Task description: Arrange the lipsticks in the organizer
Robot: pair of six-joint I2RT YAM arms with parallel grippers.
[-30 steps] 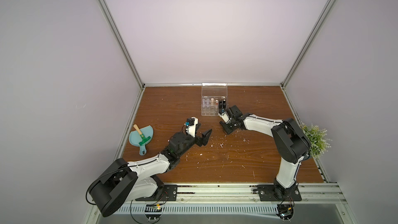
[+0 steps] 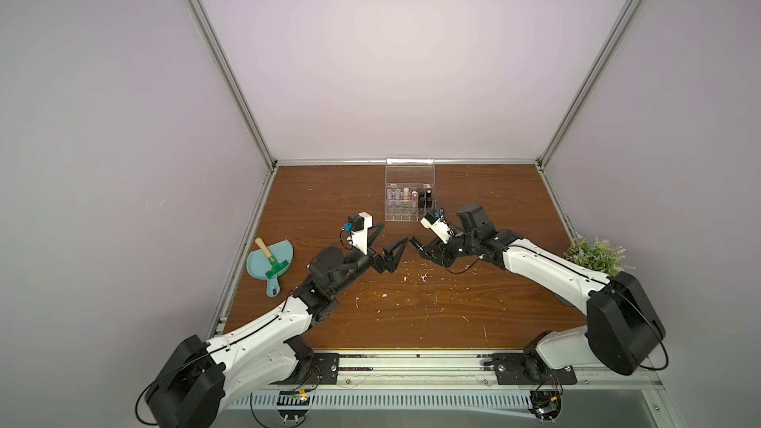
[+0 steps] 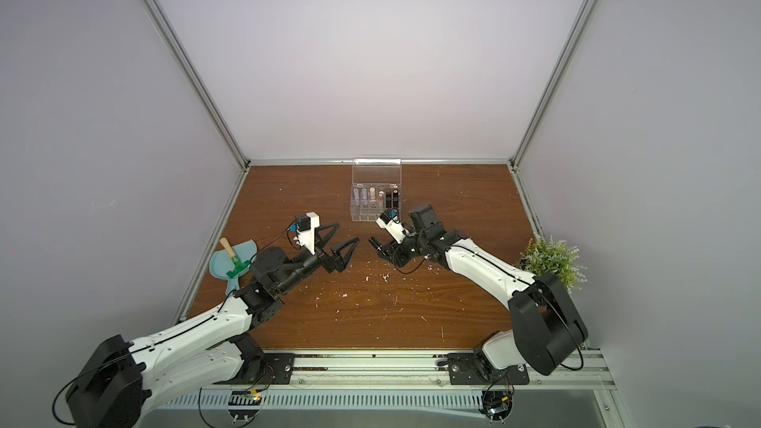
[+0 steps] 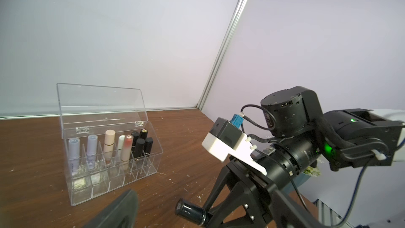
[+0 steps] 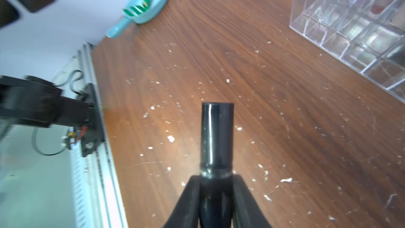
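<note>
A black lipstick [image 5: 216, 139] sticks out from my right gripper, which is shut on its lower part. In the left wrist view this lipstick [image 4: 190, 212] points toward the left, well clear of the table. My left gripper [image 2: 395, 242] stands open, facing the right one across a small gap, with nothing between its fingers. Behind them is the clear organizer [image 4: 111, 183] with its lid raised. Its back compartments hold two lilac tubes [image 4: 92, 145], a beige tube [image 4: 109, 142], a white tube, a pink tube [image 4: 127, 147] and several black ones [image 4: 139, 147]. Front compartments at the left look empty.
A blue dustpan [image 2: 257, 263] with a green brush [image 2: 276, 268] lies at the table's left edge. A potted plant [image 2: 595, 254] stands at the right edge. Small white scraps dot the otherwise clear table middle.
My right gripper has risen with the lipstick and shifted a little left and toward the front. The left arm has reached forward and up, its fingers spread wider, narrowing the gap between them.
</note>
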